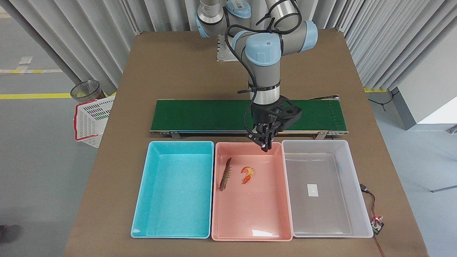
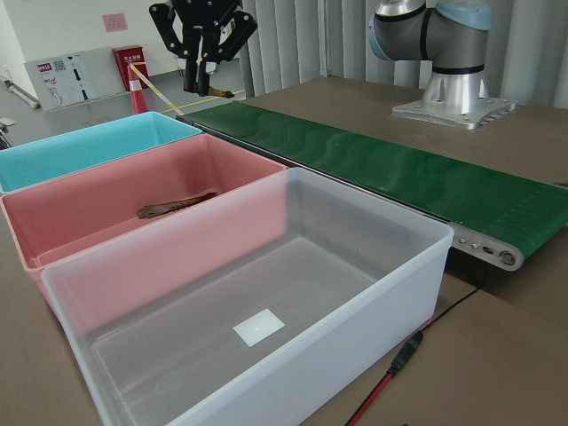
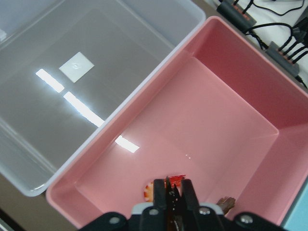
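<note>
My gripper (image 1: 266, 145) hangs above the back edge of the pink bin (image 1: 252, 210). In the left view its fingers (image 2: 191, 67) have a small brown item (image 2: 219, 92) at their tips, and in the wrist view they are close together around something dark, partly hidden. Inside the pink bin lie a long dark brown shrimp-like piece (image 1: 225, 175) and a small orange-red shrimp (image 1: 248, 174); both appear behind the fingers in the wrist view (image 3: 226, 203).
A teal bin (image 1: 171, 197) stands left of the pink one, a clear bin (image 1: 325, 210) right of it, both empty. The green conveyor (image 1: 192, 115) runs behind them, bare. Wires and a small board (image 1: 377, 223) lie at the right.
</note>
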